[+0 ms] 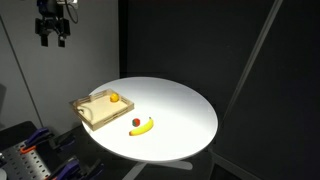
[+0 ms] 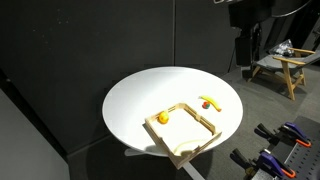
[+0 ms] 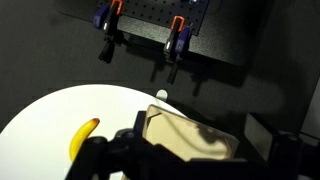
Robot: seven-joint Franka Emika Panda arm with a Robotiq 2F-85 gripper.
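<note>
My gripper (image 1: 53, 43) hangs high at the left in exterior view 1, well above the table and touching nothing. Its two dark fingers stand wide apart in the wrist view, one on each side of the tray below. A light wooden tray (image 1: 97, 119) lies at the table's left edge, with an orange fruit (image 1: 114, 98) inside at its far corner. Outside the tray, on the white tabletop, are a yellow banana (image 1: 142, 127) and a small red fruit (image 1: 136, 122) close beside it. The banana (image 3: 82, 139) also shows at lower left in the wrist view; the orange fruit is out of sight there.
The round white table (image 1: 180, 105) is bare across its back and right side. A perforated dark base plate with clamp-like fittings (image 3: 180, 41) sits off the table near the arm. A chair (image 2: 287, 75) stands on the floor behind the arm.
</note>
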